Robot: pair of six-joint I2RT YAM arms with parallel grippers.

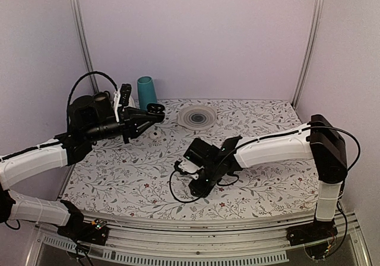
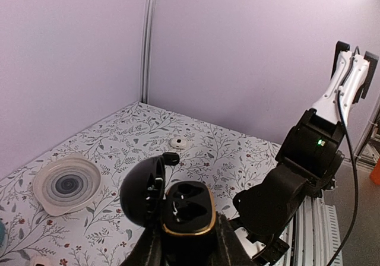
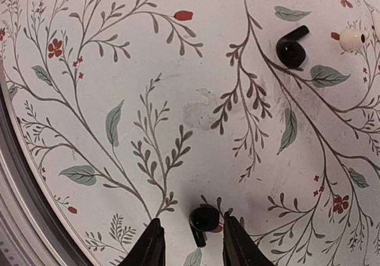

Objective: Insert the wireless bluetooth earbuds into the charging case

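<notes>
Held in the air at the left is the black charging case (image 2: 189, 206), its lid tipped open and its upper face showing in the left wrist view. My left gripper (image 1: 149, 119) is shut on it. One black earbud (image 3: 205, 218) lies on the patterned table, its stem pointing toward the camera's lower edge. My right gripper is part open above it, and in that view the earbud appears between the two fingers without visible contact. A second black earbud (image 3: 291, 52) rests farther off at the upper right of the right wrist view.
A round, ringed dish (image 1: 197, 117) stands at the back of the table, with a teal cup (image 1: 146, 92) to its left. A small white object (image 2: 178, 142) lies on the far side. Open table surface surrounds both earbuds.
</notes>
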